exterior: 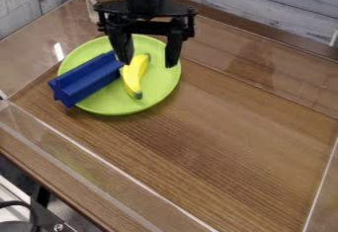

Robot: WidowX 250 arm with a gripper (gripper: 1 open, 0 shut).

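Observation:
My black gripper (pixel 144 45) hangs over the green plate (pixel 161 83) at the upper middle, open, with its two fingers spread apart. Below it a yellow banana (pixel 132 76) lies lengthwise on the plate. A long blue block (pixel 85 79) lies to the banana's left, on the plate's left side and reaching over its rim. Nothing shows held between the fingers.
The wooden table (pixel 238 147) is bare across the right and front. A pale panelled wall runs along the back, and a dark cable lies at the bottom left corner.

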